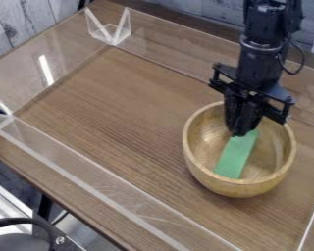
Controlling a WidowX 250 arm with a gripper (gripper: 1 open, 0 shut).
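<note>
A black robot arm reaches down from the back right, its gripper (241,120) at the back rim of a wooden bowl (215,169), pointing down into it. The gripper looks shut, with nothing visible between its fingers. A flat green rectangular object (234,157) lies inside the bowl, just below and in front of the fingertips, partly behind them at its far end.
The wooden table (101,93) is mostly clear to the left. A clear plastic piece (107,27) stands at the back left. A dark round object with cables (19,237) is at the front left corner, beyond the table's edge.
</note>
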